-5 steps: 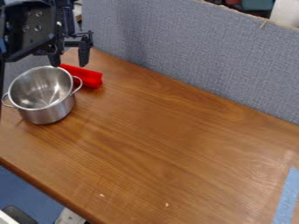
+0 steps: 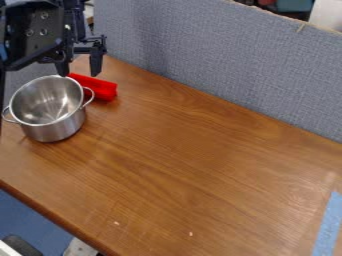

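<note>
A steel pot (image 2: 48, 119) with two side handles stands on the wooden table (image 2: 201, 170) at the left. Behind it, slightly to the right, lies a red object (image 2: 98, 87), partly hidden by the pot. The black gripper (image 2: 79, 66) hangs at the upper left, above the pot and red object, with its fingers apart and nothing visible between them.
Grey padded walls (image 2: 227, 60) bound the back and left of the table. The middle and right of the tabletop are clear. A light blue strip (image 2: 326, 225) lies at the lower right edge.
</note>
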